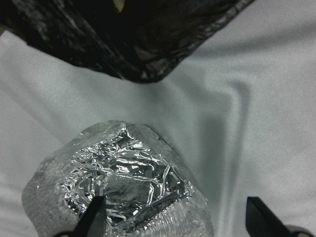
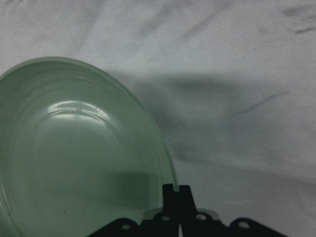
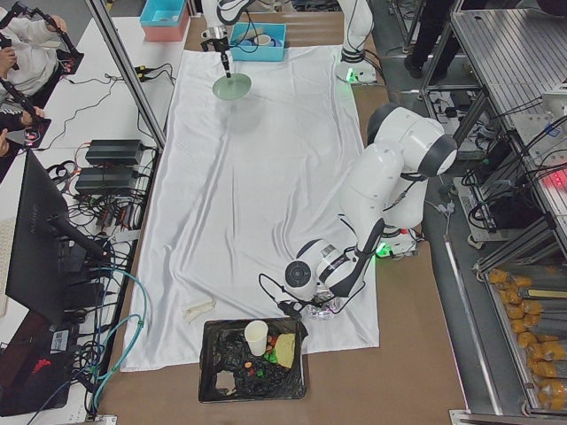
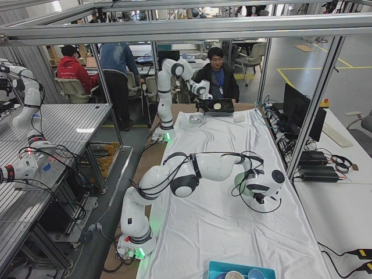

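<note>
My left gripper is open above a crumpled clear, shiny plastic wrapper (image 1: 128, 182) on the white cloth, next to the black-lined bin (image 3: 208, 359). My right gripper is shut at the rim of a green plate (image 2: 74, 148) at the far end of the cloth; whether the rim is between its fingers I cannot tell.
The bin holds a white cup (image 3: 256, 336) and assorted scraps. A pale item (image 3: 197, 310) lies left of it. A blue container (image 4: 241, 271) with dishes stands beyond the plate. The middle of the cloth is clear.
</note>
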